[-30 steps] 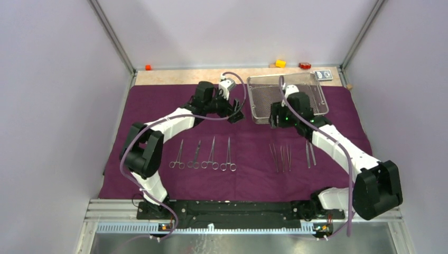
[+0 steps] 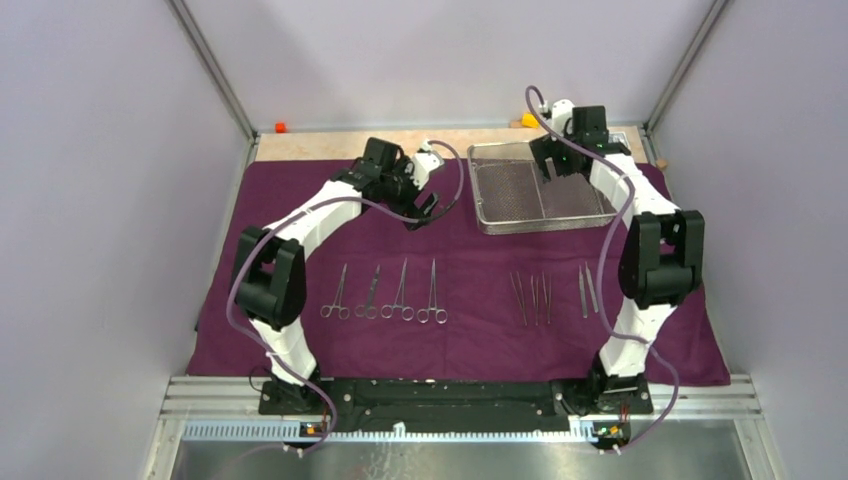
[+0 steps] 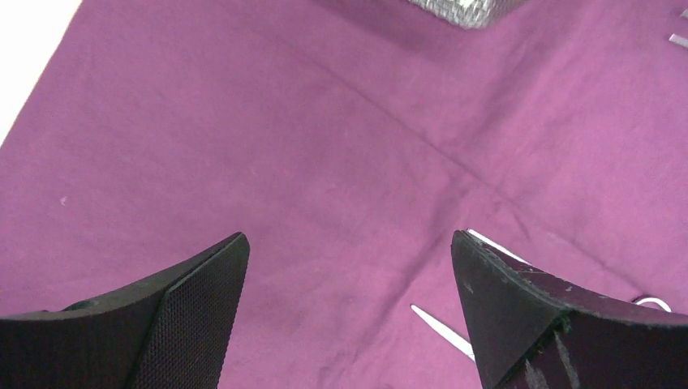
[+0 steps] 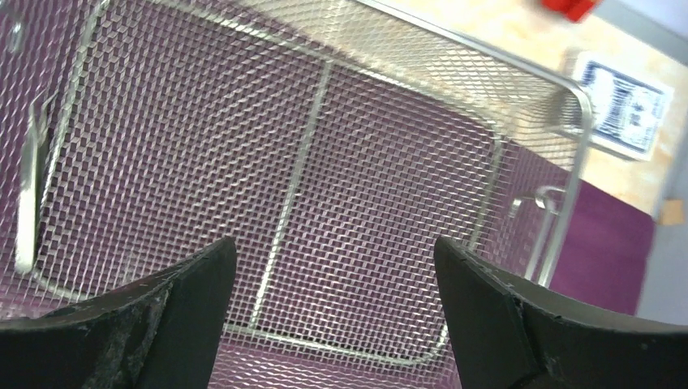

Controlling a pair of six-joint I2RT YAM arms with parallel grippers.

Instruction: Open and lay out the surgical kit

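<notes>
An empty metal mesh tray [image 2: 500, 200] lies at the back right of the purple cloth [image 2: 450, 355]. Scissor-like instruments [image 2: 397, 312] form a row at front left; several slender instruments [image 2: 535, 300] lie at front right, with two more [image 2: 583, 300] further right. My left gripper [image 2: 420, 212] is open above the cloth, left of the tray, nothing between its fingers. My right gripper [image 2: 548, 160] is open over the tray; its wrist view shows the mesh floor [image 4: 373, 219] between the fingers.
Along the back strip are a yellow object [image 2: 532, 120], a small orange object [image 2: 281, 127], a red object [image 4: 568, 4] and a blue-and-white box [image 4: 617, 105]. The cloth's back left side is clear.
My right arm has moved toward the back and to the right, from the tray's near edge to over its back part. My left gripper has shifted slightly left.
</notes>
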